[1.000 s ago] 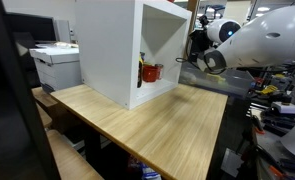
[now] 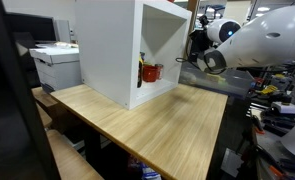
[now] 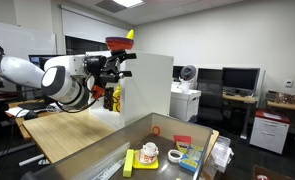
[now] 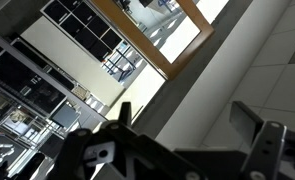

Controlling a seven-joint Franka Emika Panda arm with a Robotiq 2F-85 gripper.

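Note:
High beside the white cabinet [image 2: 109, 45], my gripper stands open with nothing between its fingers. In the wrist view its two dark fingers [image 4: 125, 122] are far apart, with only ceiling and room behind them. Exterior view 2 shows the gripper [image 3: 126, 64] raised above table height, pointing toward the cabinet. Inside the cabinet's open side are a red mug [image 2: 150, 74], a small glass [image 2: 159, 71] and a dark bottle [image 2: 140, 70]. A red and yellow bowl-like thing [image 3: 120, 43] shows near the cabinet top; whether the gripper touches it I cannot tell.
The wooden table [image 2: 172, 130] is bare in front of the cabinet. A grey bin [image 3: 97, 150] in the foreground holds a white mug [image 3: 147, 154], a yellow block [image 3: 129, 167] and several other items. Desks with monitors stand farther back.

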